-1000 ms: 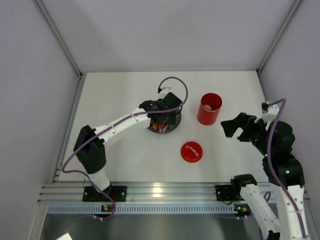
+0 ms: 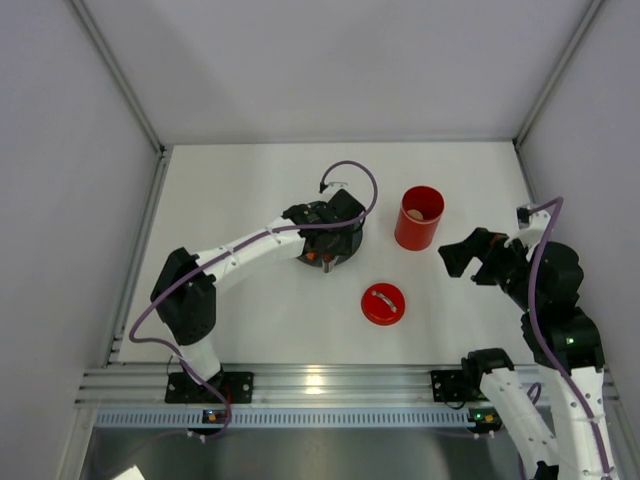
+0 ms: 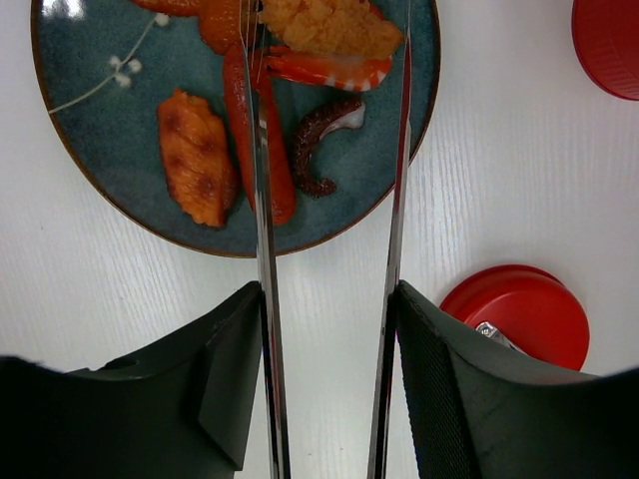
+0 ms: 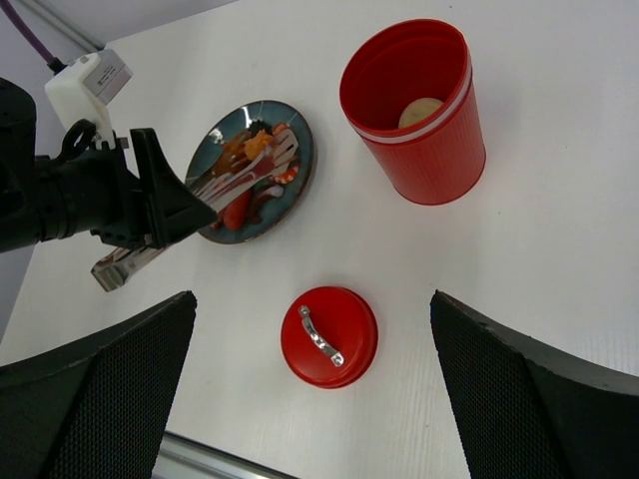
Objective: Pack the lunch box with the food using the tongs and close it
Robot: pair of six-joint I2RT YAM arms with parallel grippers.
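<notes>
My left gripper has long metal tongs (image 3: 387,329) between its fingers, partly squeezed, with a gap between the two tong arms. The tong tips reach over the dark plate (image 3: 70,160), on either side of a yellow fried piece (image 3: 334,28); whether they touch it I cannot tell. Also on the plate are a sausage (image 3: 280,190), a browned piece (image 3: 195,160), a shrimp (image 3: 329,70) and a tentacle (image 3: 315,140). To the right stands a red lunch box (image 4: 429,150), its top open, with a pale round item (image 4: 419,111) inside. My right gripper is open and empty.
A round red lid (image 2: 383,304) with a metal handle lies in front of the lunch box. The left arm (image 2: 250,250) spans the table's left side and covers much of the plate from above. Bare table (image 2: 470,320) surrounds the lid's right side.
In the top view, the left gripper and tongs have shifted slightly right and towards the front. The right arm has moved very slightly left. Plate, lunch box and lid keep their places.
</notes>
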